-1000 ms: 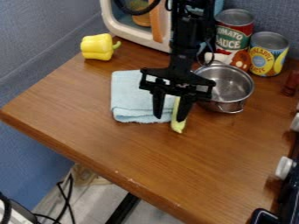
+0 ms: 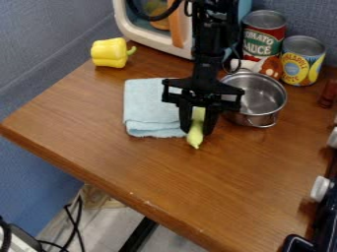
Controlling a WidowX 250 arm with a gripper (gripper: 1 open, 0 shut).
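The black gripper (image 2: 198,113) is lowered over a pale yellow-green elongated vegetable (image 2: 196,135), perhaps corn or a banana, between a folded light blue cloth (image 2: 144,107) and a steel pot (image 2: 266,104). The fingers come down around the vegetable's upper part, which is partly hidden; whether they are shut on it is hard to tell.
A yellow pepper (image 2: 110,52) lies at the back left. A tomato sauce can (image 2: 262,35), another can (image 2: 302,62) and a small red bottle (image 2: 329,94) stand at the back right. White appliance controls line the right edge. The front of the wooden table (image 2: 145,187) is clear.
The gripper has shifted slightly and its fingers appear closer together around the vegetable, whose visible lower end sits a little more to the left than about a second ago.
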